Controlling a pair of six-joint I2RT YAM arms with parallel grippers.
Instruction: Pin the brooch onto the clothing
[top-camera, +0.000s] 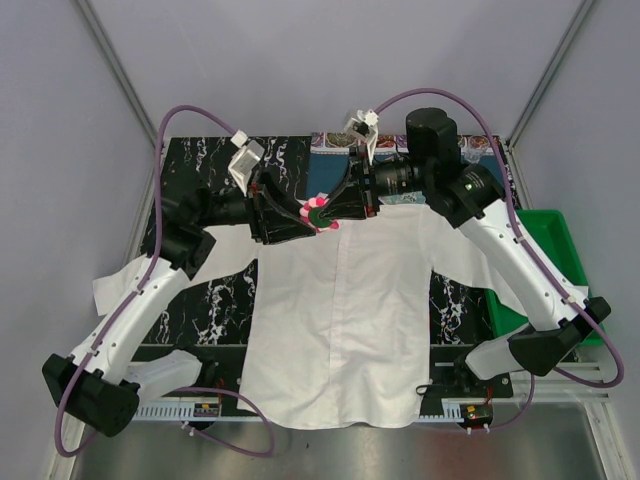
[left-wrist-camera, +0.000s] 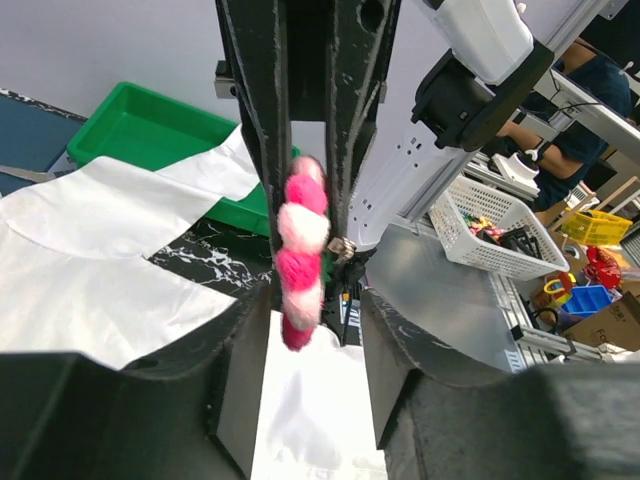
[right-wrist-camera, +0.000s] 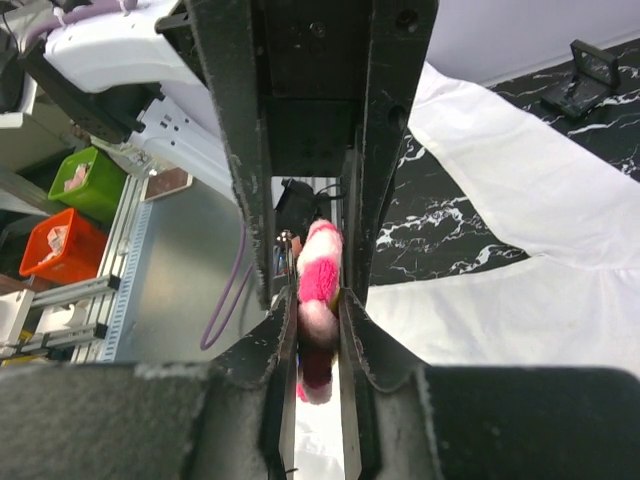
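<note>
The brooch (top-camera: 318, 214), pink and white fuzzy with a green centre, is held above the white garment (top-camera: 334, 330). My right gripper is shut on it; in the right wrist view it fills the space between the fingertips, with a small metal piece at its side. My left gripper faces it from the other side, open, its fingers either side of the brooch's lower part in the left wrist view, with a gap visible between them.
A green bin (top-camera: 550, 250) stands at the right behind the right arm. A blue patterned mat (top-camera: 330, 160) lies at the back. Dark marble table shows around the garment.
</note>
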